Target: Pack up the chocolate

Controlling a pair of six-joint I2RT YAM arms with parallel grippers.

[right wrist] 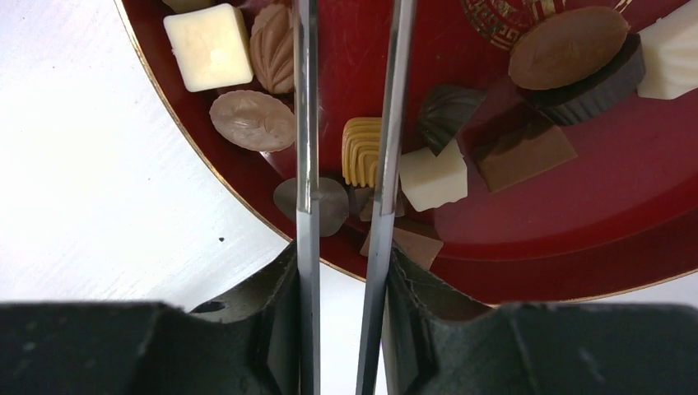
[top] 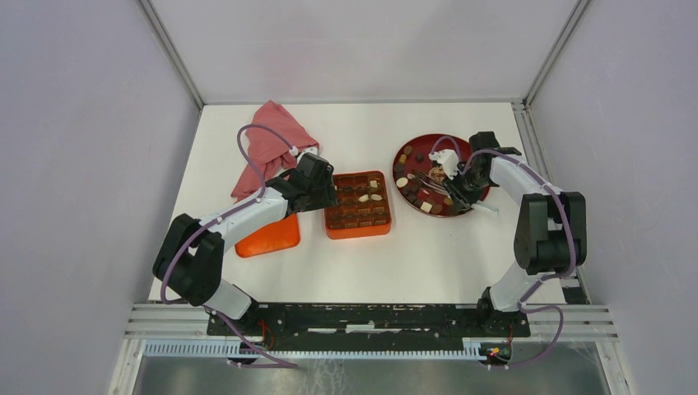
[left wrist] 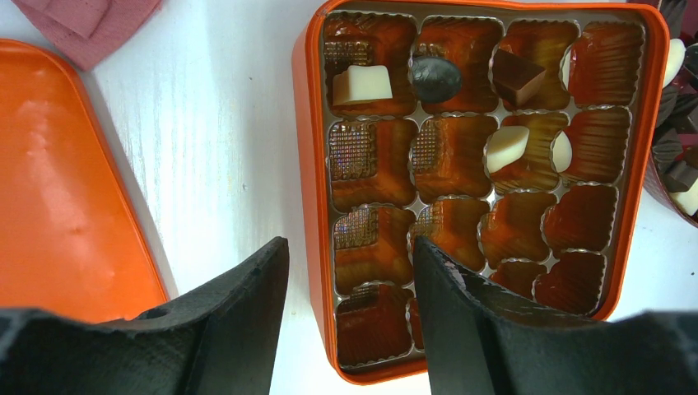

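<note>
An orange box (top: 359,232) with a brown divided insert stands mid-table; several chocolates sit in its far compartments, among them a white square piece (left wrist: 363,84), a dark oval one (left wrist: 435,79) and a brown one (left wrist: 517,77). My left gripper is open over the box's left wall, fingers apart, nothing gripped. At the right, a round red plate (top: 401,150) carries loose chocolates. Above it my right gripper is shut on metal tongs (right wrist: 307,156), whose two arms stand apart. The tongs' tips lie outside the right wrist view. A yellow ridged chocolate (right wrist: 360,148) shows between the arms.
An orange tray-like lid (top: 270,239) lies left of the box, partly under the left arm. Behind it is a crumpled pink cloth (top: 267,152). Bare table lies in front of the plate and between box and plate.
</note>
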